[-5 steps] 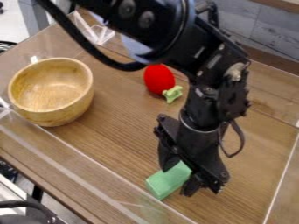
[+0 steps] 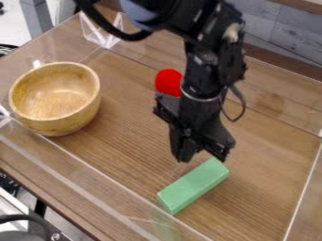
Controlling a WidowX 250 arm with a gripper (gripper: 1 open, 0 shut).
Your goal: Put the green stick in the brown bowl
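Observation:
The green stick (image 2: 194,185), a flat pale-green block, lies aslant on the wooden table near the front. My black gripper (image 2: 195,149) hangs just behind it and above the table. It is shut with nothing held, and the stick lies outside its fingers, toward the camera. At the left stands the brown bowl (image 2: 53,120), wide, light tan and empty, well apart from the gripper and the stick.
A round red object (image 2: 168,82) sits behind the arm, partly hidden by it. Clear plastic (image 2: 101,30) shows at the back left. Between bowl and stick the table (image 2: 107,155) is bare. Dark cables (image 2: 25,221) lie beyond its front-left edge.
A second ago the gripper was down over the stick, partly covering it. The gripper closed there but missed the stick, and its fingers came together with nothing between them. It has since moved up and back, away from the stick. The stick remains on the table, now fully visible.

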